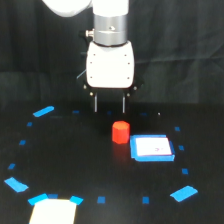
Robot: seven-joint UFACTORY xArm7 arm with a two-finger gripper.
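A red, can-like object [121, 132] stands on the dark table near the middle of the camera view. Just right of it lies a blue-rimmed rectangle [152, 158] with a white middle; whether it is a box or a flat tray I cannot tell. My gripper [110, 105] hangs pointing down, above and slightly left of the red object in the view. Its thin dark fingers are spread wide with nothing between them, and it does not appear to touch anything.
A pale, square-topped thing [53, 211] sits at the front left edge of the view. Blue tape strips [184, 193] and small blue squares mark the table. Wide stretches of bare table lie left of and in front of the red object.
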